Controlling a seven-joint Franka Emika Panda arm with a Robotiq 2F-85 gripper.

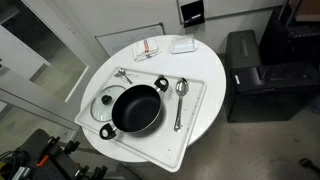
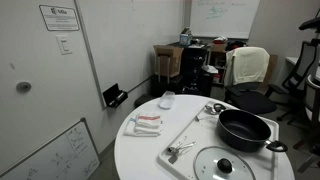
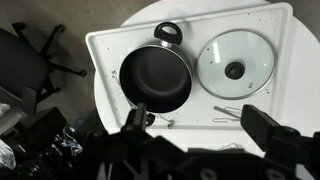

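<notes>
A black two-handled pot (image 1: 137, 109) stands uncovered on a white tray (image 1: 196, 124), and its inside looks empty. Beside it on the tray lies the glass lid (image 3: 220, 62) with a black knob. A metal spoon (image 1: 181, 100) rests on the other side of the pot. Smaller metal utensils (image 2: 180, 150) lie near the tray's edge. At the bottom of the wrist view my gripper is open, its dark fingers wide apart and nothing seen between them. It covers part of the tray.
A folded cloth (image 2: 145, 125) and a clear container (image 2: 166, 101) sit on the round white table (image 2: 133, 160) beyond the tray. Black office chairs (image 2: 255, 95) and dark equipment (image 1: 265, 83) stand around the table. A wall borders one side.
</notes>
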